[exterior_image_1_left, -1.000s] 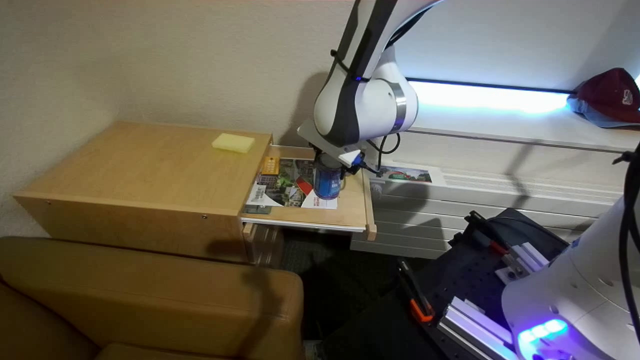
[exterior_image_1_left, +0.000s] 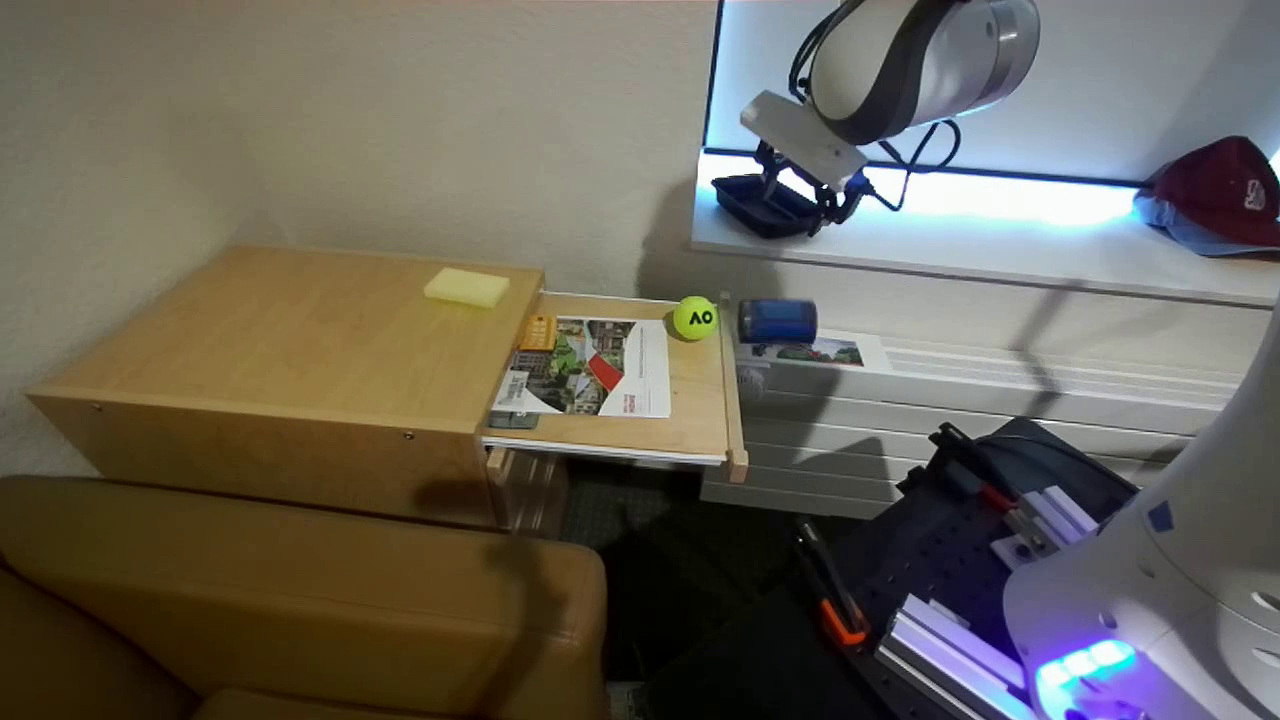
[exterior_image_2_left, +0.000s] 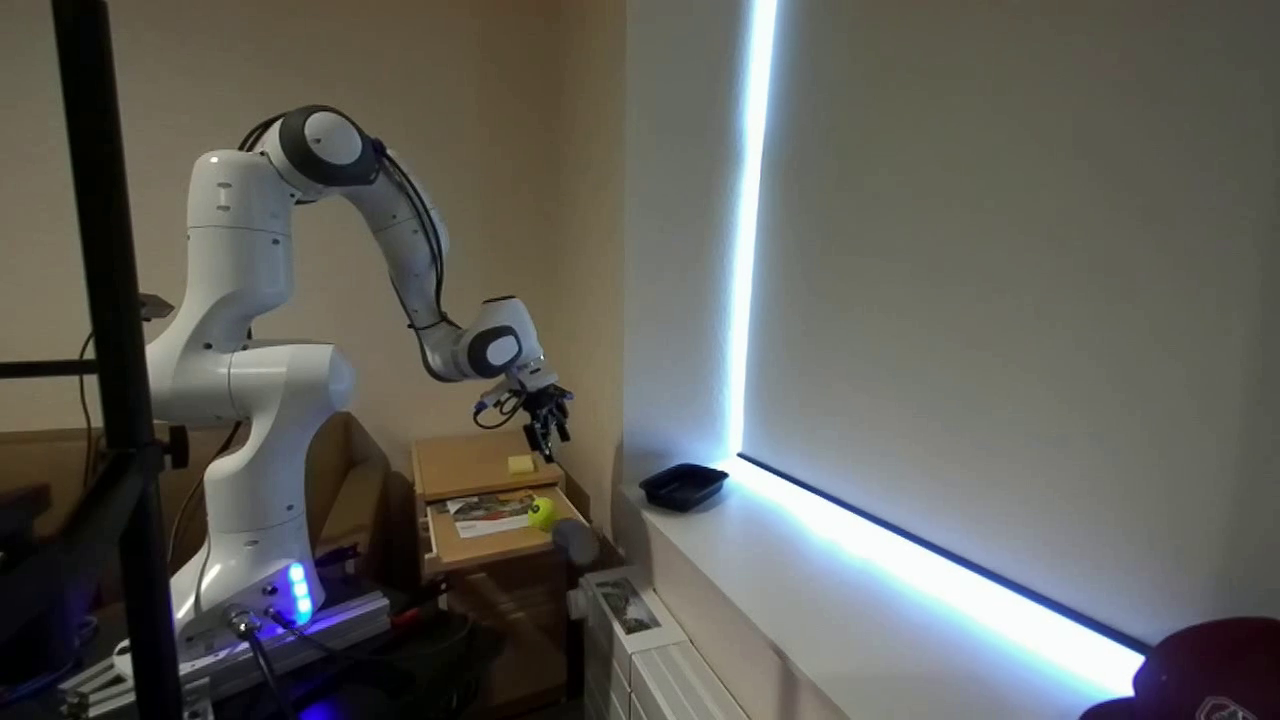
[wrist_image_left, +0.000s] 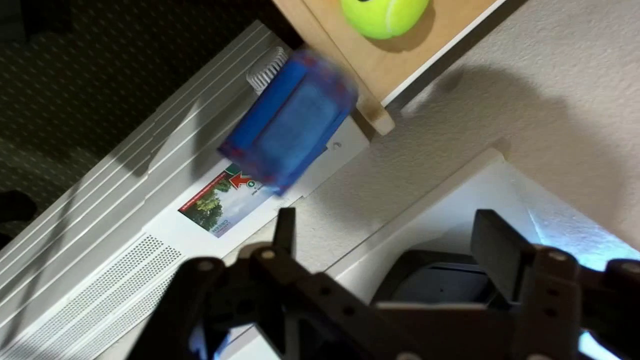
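A blue can (wrist_image_left: 294, 123), blurred in the wrist view, is in the air just past the drawer's front, apart from the fingers. In exterior view 1 the can (exterior_image_1_left: 777, 320) lies sideways at the drawer front's outer side, over the radiator. Higher up, by the window sill, my gripper stands open with nothing between its fingers. The tennis ball (exterior_image_1_left: 695, 318) rests in the pulled-out drawer (exterior_image_1_left: 696, 396), near its front corner. A black tray (exterior_image_2_left: 684, 486) sits on the sill, partly behind my gripper in the wrist view.
A magazine (exterior_image_1_left: 648, 366) and an orange item (exterior_image_1_left: 539, 332) lie in the drawer. On the cabinet (exterior_image_1_left: 276, 336) is a yellow sponge (exterior_image_1_left: 467, 287). A radiator (exterior_image_1_left: 1020, 378) runs under the sill, where a dark red cap (exterior_image_1_left: 1224, 192) sits at the far end.
My gripper has risen from over the drawer and moved right toward the window. The can was at the gripper above the magazine; now it is apart, beyond the drawer front. The ball has come into view.
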